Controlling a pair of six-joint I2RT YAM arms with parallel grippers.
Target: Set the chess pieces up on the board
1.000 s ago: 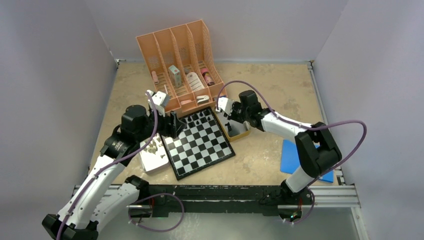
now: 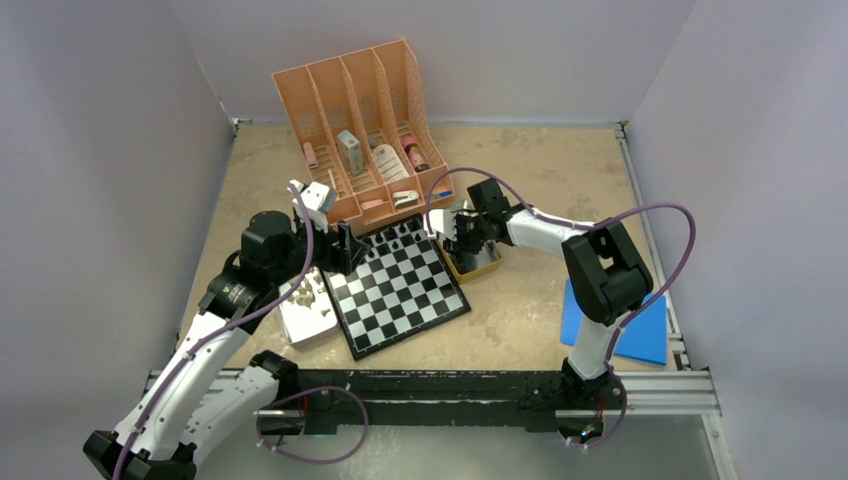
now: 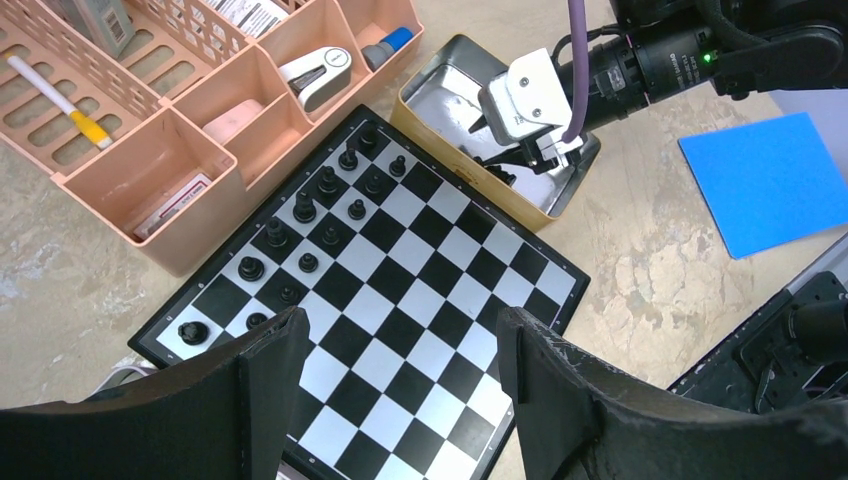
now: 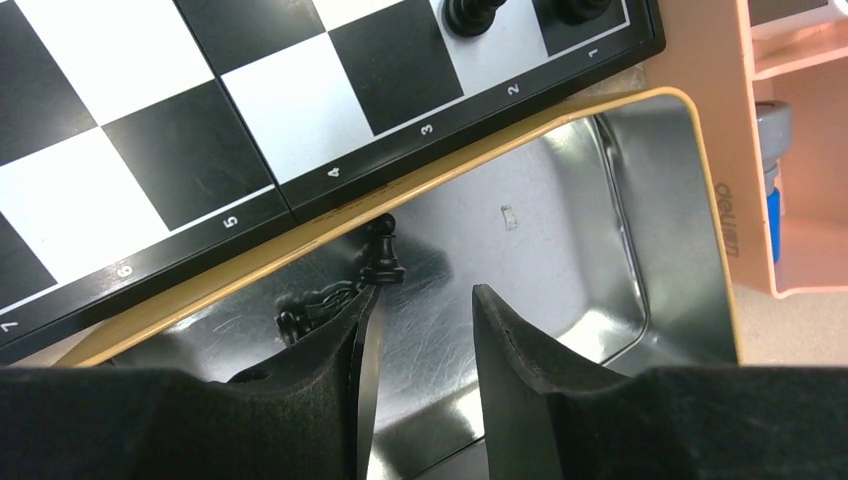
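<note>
The chessboard [image 3: 430, 360] holds black pieces [image 3: 304, 206] along its far-left side, the rest mostly bare. My left gripper hangs open and empty above the board. My right gripper is open over a metal tin [image 4: 550, 250] beside the board, its fingertips just short of several black pieces lying inside: an upright-shaped one [image 4: 383, 262] on its side near the yellow wall, others [image 4: 295, 323] partly behind the left finger. In the top view the right arm reaches in from the right, hiding much of the tin.
A peach organiser [image 2: 350, 100] with small items stands behind the board. A white box [image 2: 305, 320] of light pieces lies left of it, partly under the left arm. A blue mat [image 2: 640, 330] is at right; bare table surrounds it.
The right arm has shifted slightly, its gripper moving down over the tin and its elbow swinging leftward. The left arm has stayed still.
</note>
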